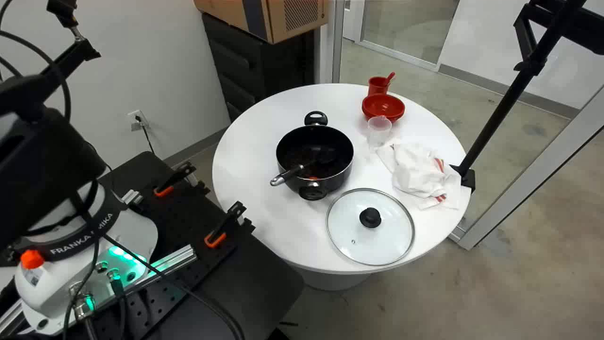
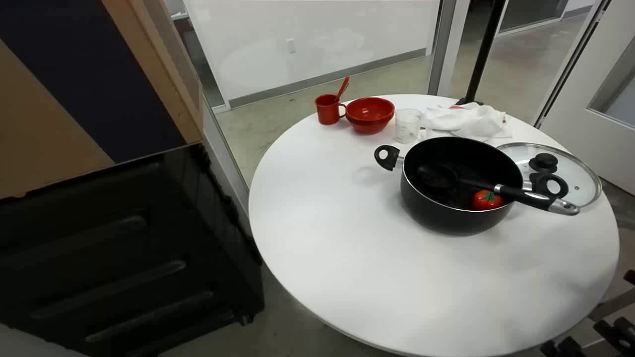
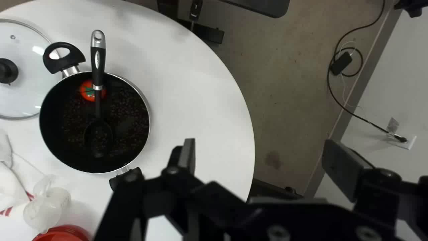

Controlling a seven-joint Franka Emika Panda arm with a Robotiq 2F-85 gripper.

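Observation:
Wide open, my gripper hangs above the table's edge with nothing between its fingers; in exterior view 2 it is out of sight. A black pot (image 1: 334, 184) stands on the round white table, to the gripper's left in the wrist view. Inside it lie a red tomato (image 3: 89, 90) with a green top and a black ladle or spoon (image 3: 98, 72), whose handle leans over the rim. Dark small bits cover the pot's bottom. Beside the pot rests a glass lid (image 1: 368, 243) with a black knob, flat on the table.
Behind the pot stand red bowls (image 2: 370, 113), a red cup (image 2: 327, 109) with a red utensil and a clear plastic cup (image 2: 408, 125). A white cloth (image 1: 422, 173) lies crumpled near the edge. The table (image 2: 333, 238) is bare in front. A black cabinet (image 2: 131, 250) stands close by.

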